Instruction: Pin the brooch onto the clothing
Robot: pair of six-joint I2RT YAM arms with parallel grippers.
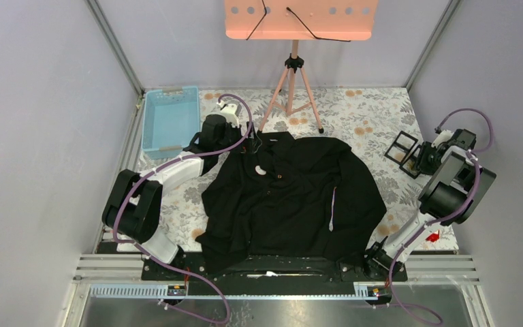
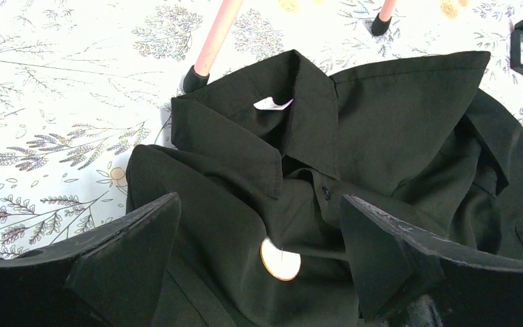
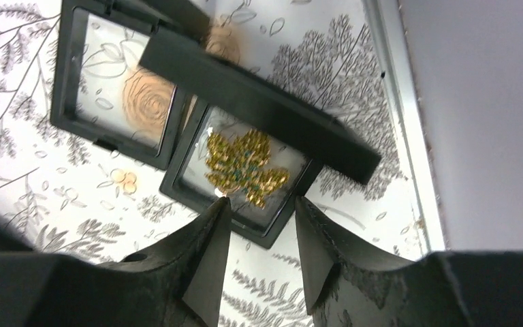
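Black clothing [image 1: 289, 204] lies spread in the middle of the table, a small white oval [image 2: 279, 262] on it. My left gripper hangs open over its upper left part, holding nothing. At the far right in the top view are dark square frames [image 1: 403, 143]. In the right wrist view a gold glittery brooch [image 3: 242, 163] lies inside one frame, and my right gripper is just beside it, fingers apart, with nothing seen held between them.
A blue basket [image 1: 148, 119] stands at the back left, and a pink stand [image 1: 299, 24] at the back middle. A red item [image 1: 433, 236] lies at the front right. The right wall [image 3: 483, 116] is close to the right gripper.
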